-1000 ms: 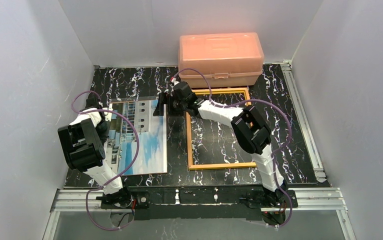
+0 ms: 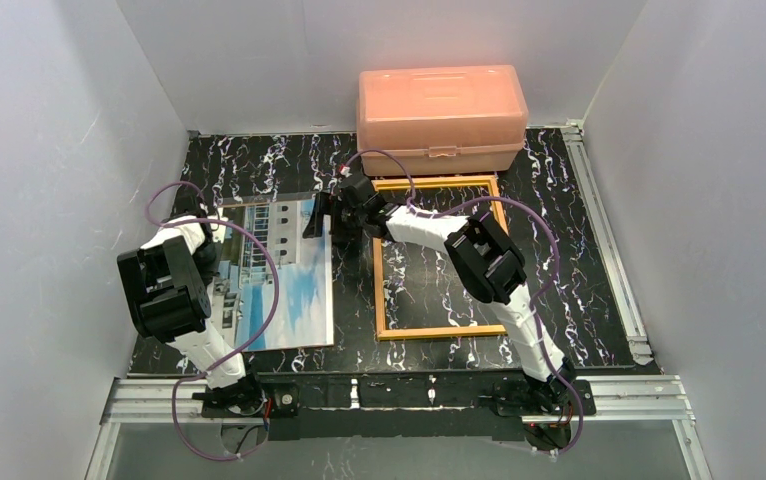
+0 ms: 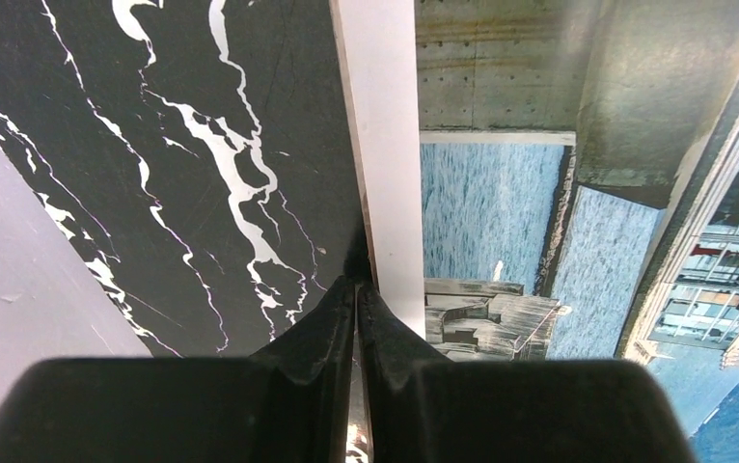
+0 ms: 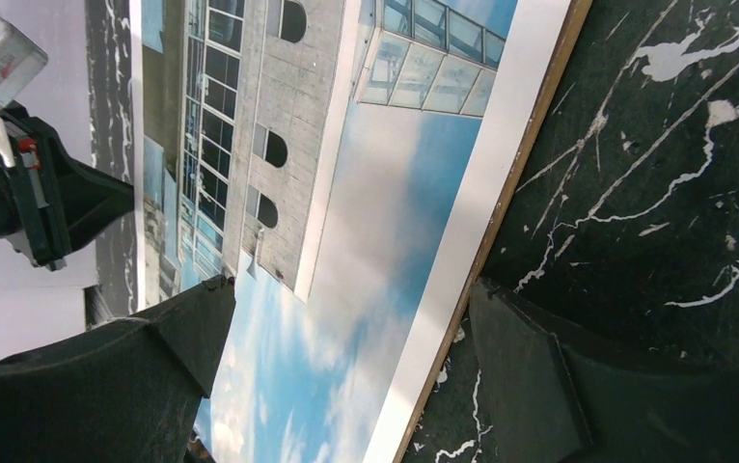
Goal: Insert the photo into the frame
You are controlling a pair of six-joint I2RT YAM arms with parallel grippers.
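The photo (image 2: 300, 290), a stiff panel with a building and blue sky, lies flat on the black marbled table at the left. At its left edge is my left gripper, shut with nothing showing between its fingers; the tips are right beside the white border. My right gripper stands open at the panel's right edge. One of its fingers (image 4: 177, 328) is over the picture, the other beyond the edge, just beside the brown side. The empty wooden frame (image 2: 379, 290) lies to the right, partly covered by my right arm.
A closed pink box (image 2: 443, 110) stands against the back wall, behind the wooden frame. A narrow strip of bare table separates photo and frame. The grey wall (image 2: 69, 180) rises close to the left arm.
The right arm has swung a little to the left, its fingers reaching slightly further over the photo's right edge. The left arm looks unmoved, and the photo has hardly shifted. My left gripper has closed just beside the photo's left edge and missed it.
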